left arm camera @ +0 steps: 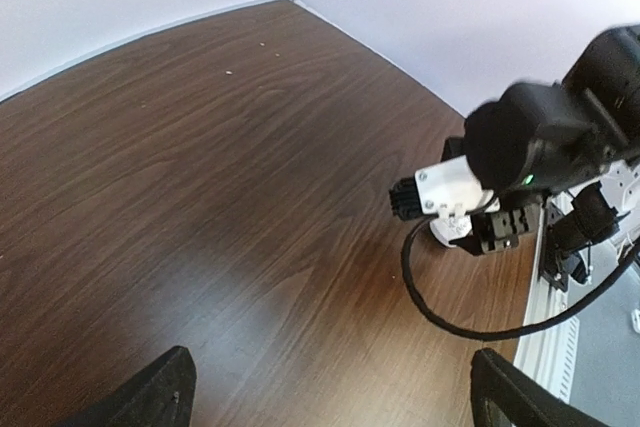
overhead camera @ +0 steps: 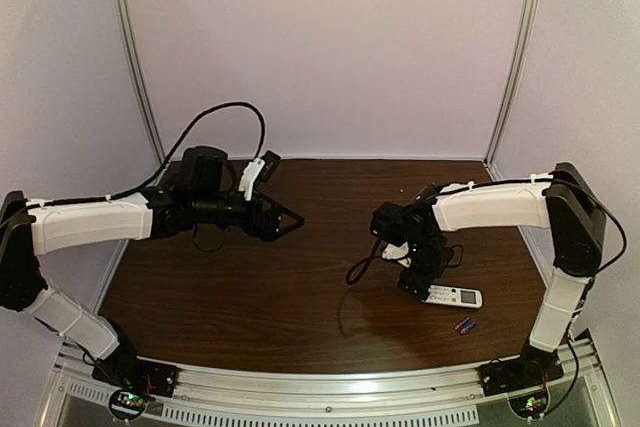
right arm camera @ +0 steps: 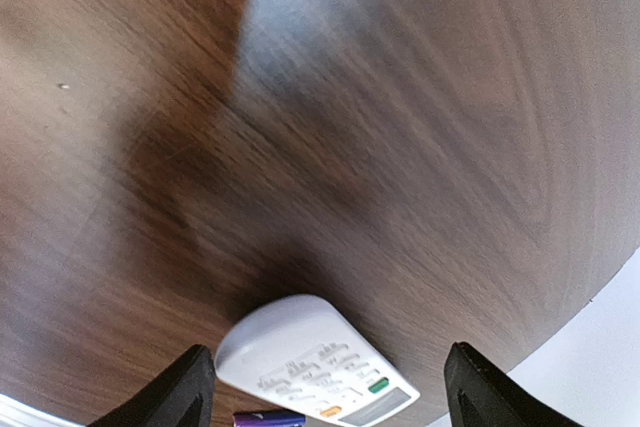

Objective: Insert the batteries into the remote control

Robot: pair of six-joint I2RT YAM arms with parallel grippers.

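The white remote control (overhead camera: 453, 296) lies buttons up on the right of the table; in the right wrist view it (right arm camera: 310, 357) is at the bottom centre. Two small batteries (overhead camera: 465, 326) lie just in front of it, one (right arm camera: 268, 418) partly seen at that view's bottom edge. My right gripper (overhead camera: 418, 283) hangs low at the remote's left end, its fingers open either side of it in the right wrist view, nothing held. My left gripper (overhead camera: 287, 222) is raised over the left-centre of the table, open and empty.
The wooden table (overhead camera: 250, 297) is clear on the left and in the middle. Pale walls (overhead camera: 320, 67) enclose the back and sides, and a metal rail (overhead camera: 330, 382) runs along the front edge. Cables loop from both arms.
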